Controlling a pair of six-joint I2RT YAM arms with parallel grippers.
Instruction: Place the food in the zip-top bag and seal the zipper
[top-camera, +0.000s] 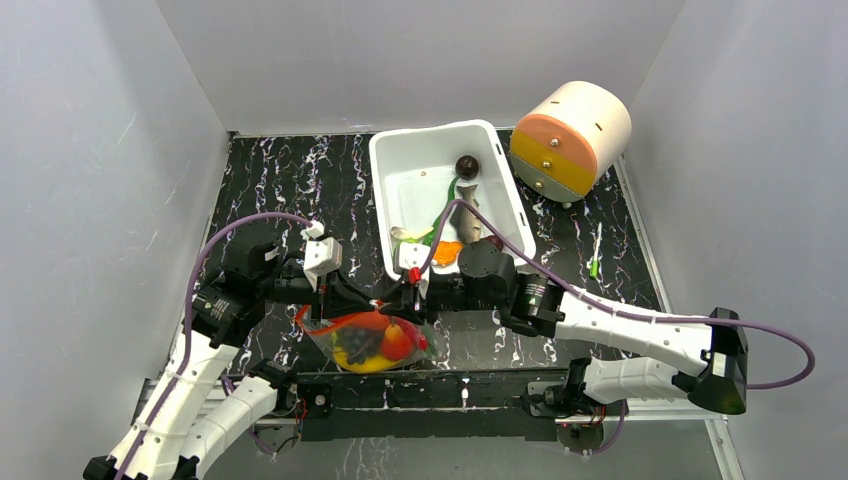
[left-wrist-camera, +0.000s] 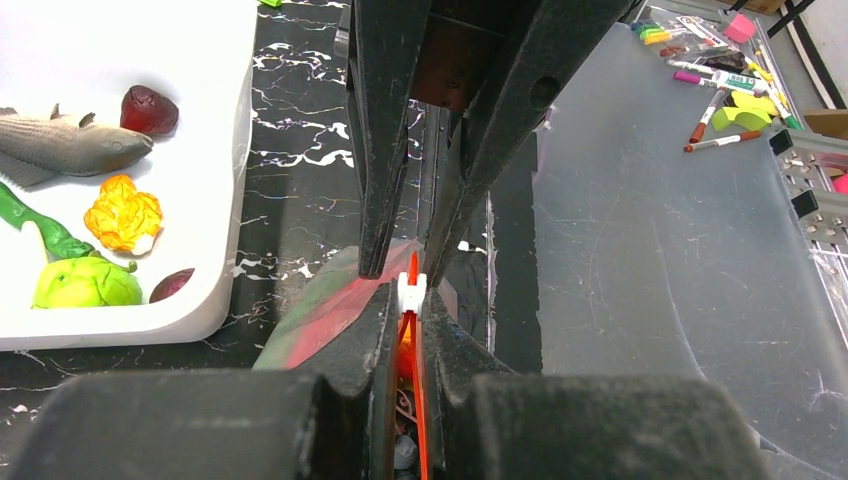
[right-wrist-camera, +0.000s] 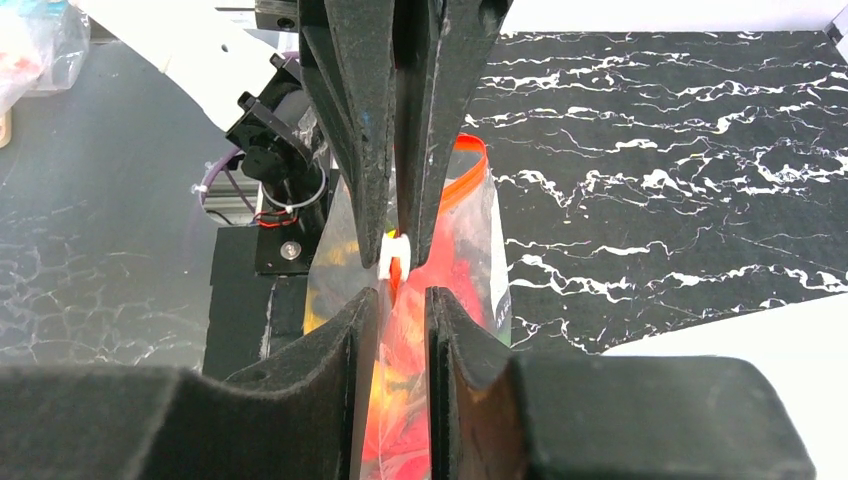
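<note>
The clear zip bag (top-camera: 352, 362) hangs in front of the bin, with yellow, red-orange and dark food inside. Along its top runs an orange zipper strip (right-wrist-camera: 466, 186), and a small white slider (left-wrist-camera: 411, 293) sits on it. My left gripper is shut on this slider, its fingertips on both sides of it. My right gripper faces it close by from the right, its fingers (right-wrist-camera: 440, 310) parted by a narrow gap. The strip and bag edge pass between them without visible pinching. In the top view the two grippers' tips nearly meet and hide the slider.
A white bin (top-camera: 385, 190) behind the arms holds a fish (top-camera: 467, 222), a dark round item (top-camera: 467, 167) and several vegetables. At the back right stands a cream drum-shaped box (top-camera: 590, 120); a green-handled tool (top-camera: 595, 268) lies below it. The left back counter is clear.
</note>
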